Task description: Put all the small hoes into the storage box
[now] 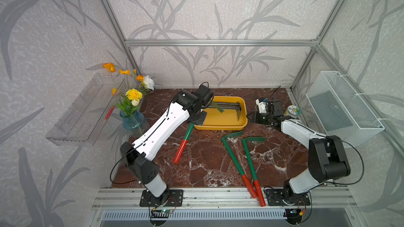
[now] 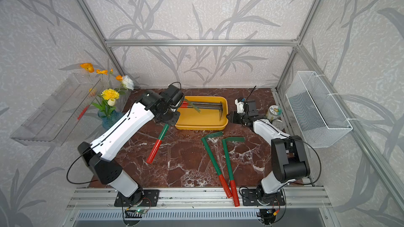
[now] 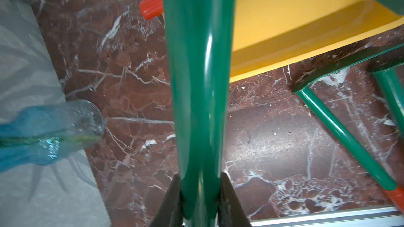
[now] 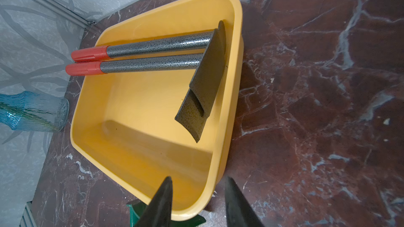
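Note:
A small hoe with a green shaft (image 3: 200, 79) and red grip (image 1: 180, 151) is clamped in my left gripper, which is shut around the green part. Its green blade (image 1: 217, 107) hangs over the left half of the yellow storage box (image 1: 221, 127). Inside that box, along the far side, lie two dark grey hoes (image 4: 160, 46) with red handle ends. My right gripper stands open by the box's right end, nothing between its fingers. Two more green hoes (image 1: 233, 157) (image 1: 250, 161) lie on the table in front of the box.
A blue glass vase of flowers (image 1: 133, 122) stands left of the box. A clear bin (image 1: 75, 113) hangs at the left wall and a white mesh basket (image 1: 345, 109) at the right. Round containers (image 1: 292, 111) sit behind the right arm.

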